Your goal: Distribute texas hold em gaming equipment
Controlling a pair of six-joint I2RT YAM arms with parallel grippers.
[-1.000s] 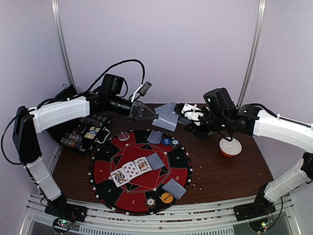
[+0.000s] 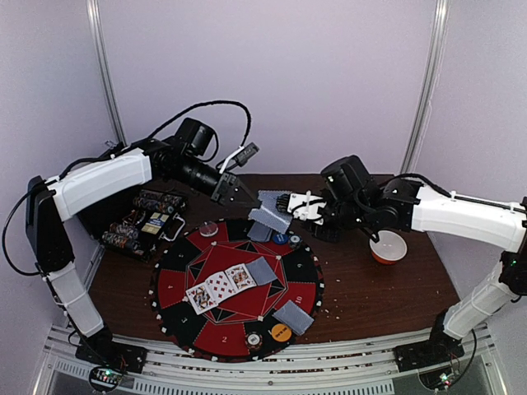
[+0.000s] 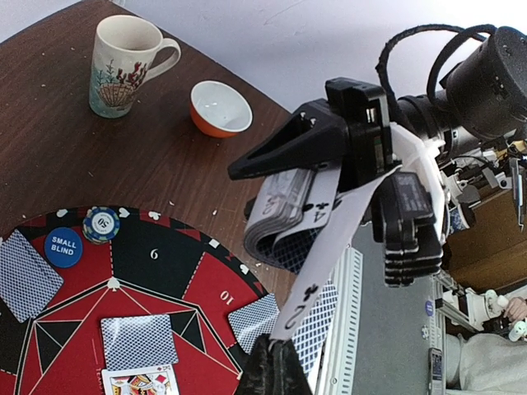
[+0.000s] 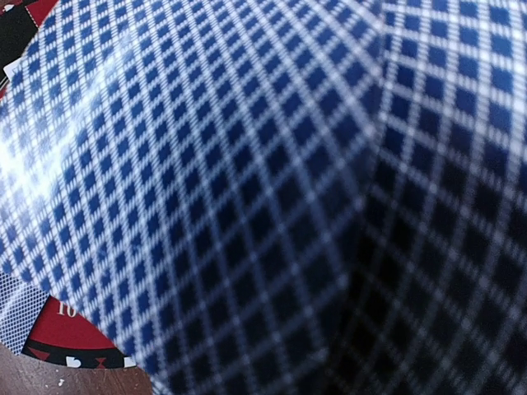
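Observation:
Above the far part of the red and black poker mat (image 2: 177, 259), my two grippers face each other. A bent stack of playing cards (image 3: 277, 212) is clamped in my right gripper. From it, a two of clubs (image 3: 317, 262) slants down to my left gripper, whose shut fingertips pinch its end. Patterned card backs (image 4: 206, 164) fill most of the right wrist view and hide the right fingers there. Three face-up cards (image 2: 221, 285) lie in a row on the mat, with a face-down card (image 2: 265, 271) at the row's right end.
Face-down cards (image 2: 293, 317) rest on the mat's near and far sides. Beside them are a yellow chip (image 2: 281, 332) and a blue small blind chip (image 3: 63, 247). An open chip case (image 2: 148, 226) stands left; an orange bowl (image 2: 388, 247) and a mug (image 3: 122, 70) stand off the mat.
My right gripper has shifted left with the stack, closer to the left gripper. The left gripper came a little lower. Items on the mat have stayed put.

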